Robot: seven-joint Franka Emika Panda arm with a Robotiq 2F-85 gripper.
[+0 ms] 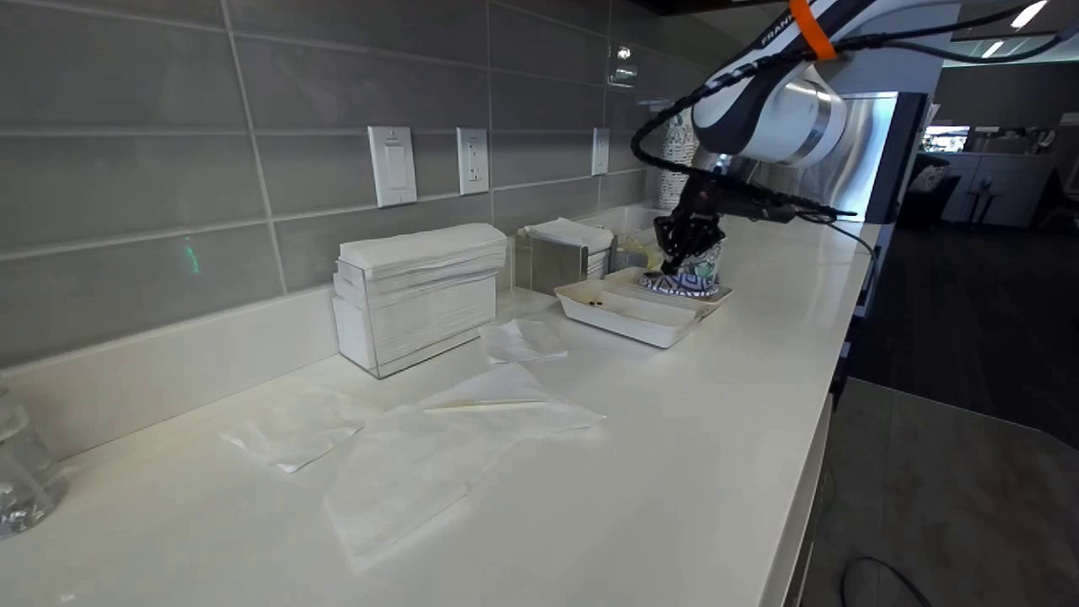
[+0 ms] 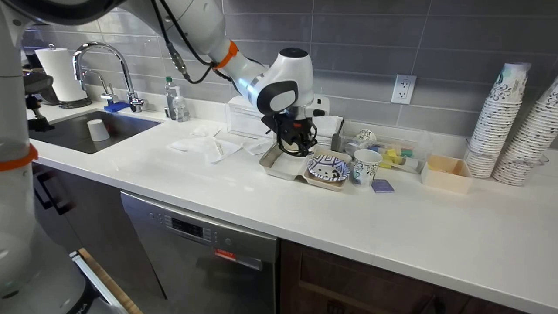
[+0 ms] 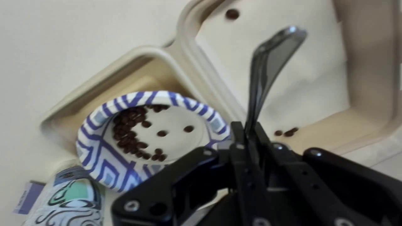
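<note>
In the wrist view my gripper is shut on a shiny metal utensil [image 3: 260, 71], likely a spoon seen edge-on. The utensil points out over the takeout box's [image 3: 188, 49] paper-lined half, where a few dark beans [image 3: 232, 14] lie. A blue-and-white patterned bowl [image 3: 109, 173] rests in the other half of the box, with many dark beans [image 3: 128, 130] gathered along one side. Seen from exterior view 2, my gripper [image 2: 298, 149] is above the box, left of the bowl [image 2: 328, 168]. Whether the utensil carries any beans cannot be told.
Right of the bowl stands a patterned paper cup [image 2: 366, 166], with a purple packet [image 2: 382, 186] beside it. A clear bin [image 2: 387, 138] and napkin holders are behind. Tall cup stacks [image 2: 499, 120] stand far right. The front counter is clear.
</note>
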